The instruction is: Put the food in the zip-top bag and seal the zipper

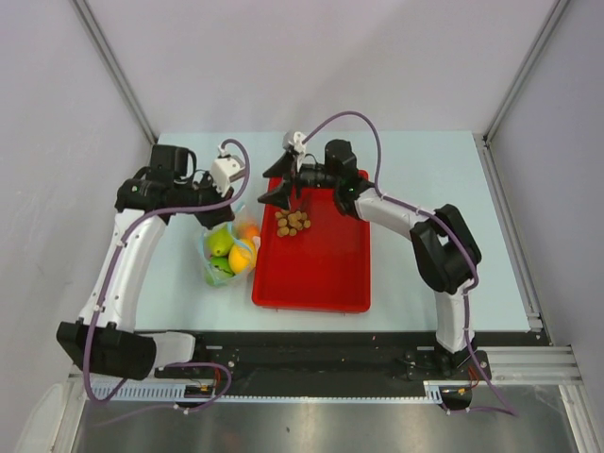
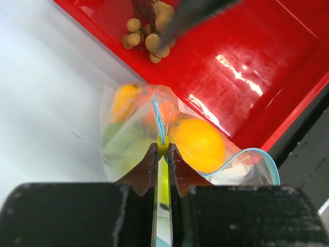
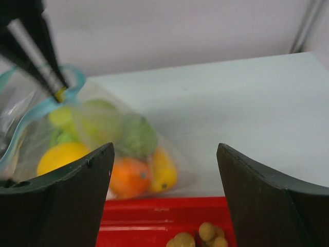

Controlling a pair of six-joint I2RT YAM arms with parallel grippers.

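A clear zip bag (image 1: 226, 255) holding green, yellow and orange food sits left of a red tray (image 1: 311, 274). My left gripper is shut on the bag's blue zipper (image 2: 158, 118), with a yellow piece at its fingertips, probably the slider. An orange fruit (image 2: 195, 144) shows beneath the film. My right gripper (image 1: 277, 179) stands open above the tray's upper left, apart from the bag; in the right wrist view its two fingers are wide apart with nothing held between them.
A bunch of small tan round items (image 1: 291, 225) lies in the tray. White table (image 1: 434, 170) is clear at the right and behind the bag. The dark front edge runs below the tray.
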